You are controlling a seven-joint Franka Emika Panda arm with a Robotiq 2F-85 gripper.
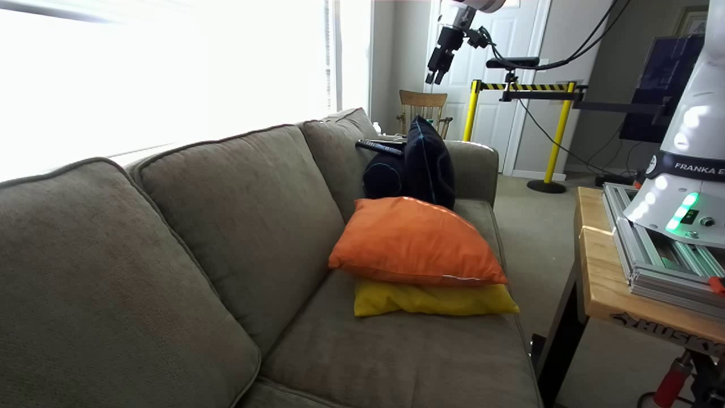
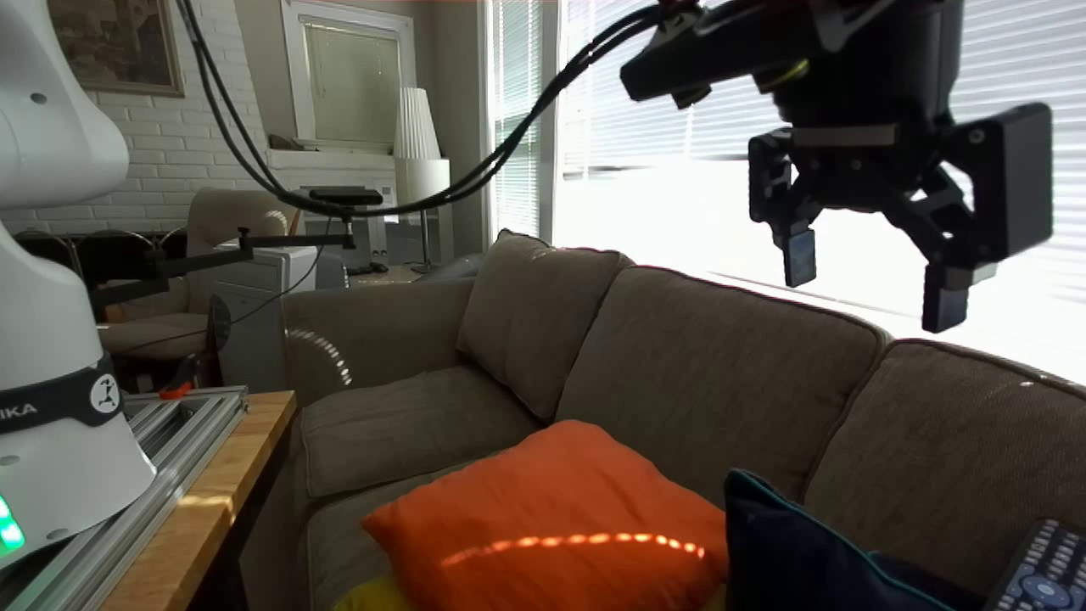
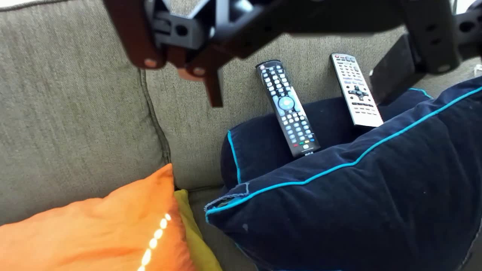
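Observation:
My gripper (image 2: 872, 283) is open above the far end of the couch, its fingers apart and nothing between them. In the wrist view a black remote (image 3: 289, 108) and a silver remote (image 3: 357, 89) lie on a dark blue cushion (image 3: 257, 140) against the couch back. Another dark blue pillow (image 3: 361, 203) with turquoise piping leans in front of them. The fingers (image 3: 213, 88) show in the upper part of that view, apart from both remotes. An orange pillow (image 1: 414, 241) lies over a yellow one (image 1: 435, 299) on the seat.
The grey-brown couch (image 1: 224, 197) runs along a bright window. Beside it stands a wooden table (image 2: 219, 489) carrying the arm's base. Black cables (image 2: 509, 142) hang from the arm. The near seat of the couch is clear.

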